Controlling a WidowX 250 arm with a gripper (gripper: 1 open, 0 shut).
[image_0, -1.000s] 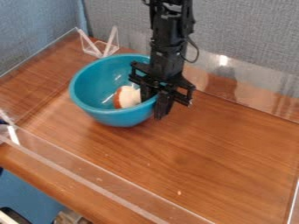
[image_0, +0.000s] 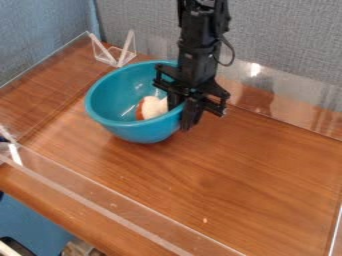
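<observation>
A teal bowl (image_0: 123, 122) sits on the wooden table (image_0: 214, 190) left of centre, with a white and orange round object (image_0: 150, 107) inside it, partly hidden by my gripper (image_0: 175, 103). The black gripper hangs at the bowl's right side, its lower parts over and beside the rim. What lies between its fingers is hidden.
A clear plastic stand (image_0: 115, 52) stands at the back left by the grey wall. The right and front of the table are bare. A clear strip runs along the table's front edge.
The bowl has shifted slightly right and up in the view, and my gripper has moved slightly right with it.
</observation>
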